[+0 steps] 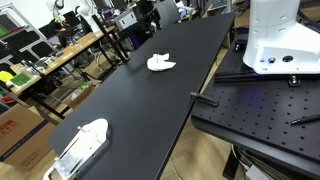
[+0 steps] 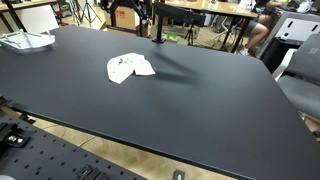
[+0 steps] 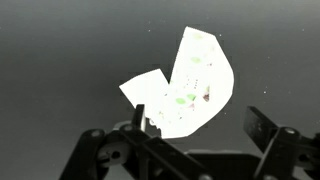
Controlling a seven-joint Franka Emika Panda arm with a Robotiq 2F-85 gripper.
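A crumpled white paper or cloth with small green and reddish spots lies on the dark table. In the wrist view it sits in front of my gripper, whose two fingers stand wide apart with nothing between them. Exterior view 2 shows the same white piece flat on the table, with the dark gripper above and behind it at the top edge. From exterior view 1 the piece is seen below the gripper, clearly apart from it.
A white tray rests at one end of the table. Most of the tabletop around the white piece is bare. Along the near side, a black robot base and a dark clamp handle stand by the table edge.
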